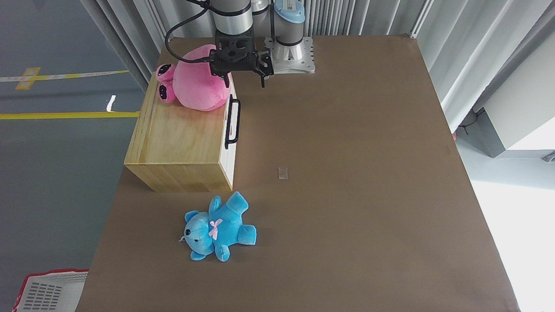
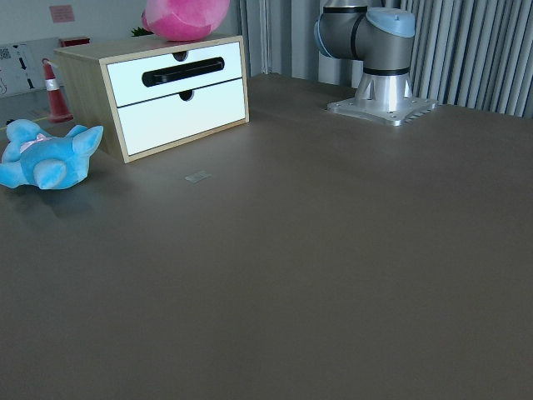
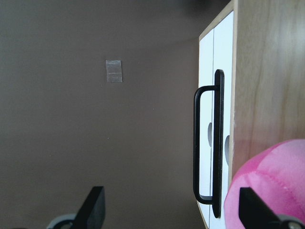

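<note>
My gripper (image 1: 245, 80) hangs at the top of the front view, above the pink plush (image 1: 200, 86) lying on a wooden two-drawer cabinet (image 1: 177, 145). In the wrist view its two fingers stand wide apart, open, with the plush under the right one and bare table under the left. The cabinet's black handle (image 3: 196, 143) runs along its white drawer fronts, both closed. A blue teddy bear (image 1: 229, 229) lies on the table beside the cabinet's near end.
The brown table (image 1: 364, 182) is clear across its right and middle, apart from a small transparent patch (image 1: 283, 173). A red-rimmed white basket (image 1: 52, 291) sits off the table at bottom left. The robot base (image 2: 381, 108) stands at the back.
</note>
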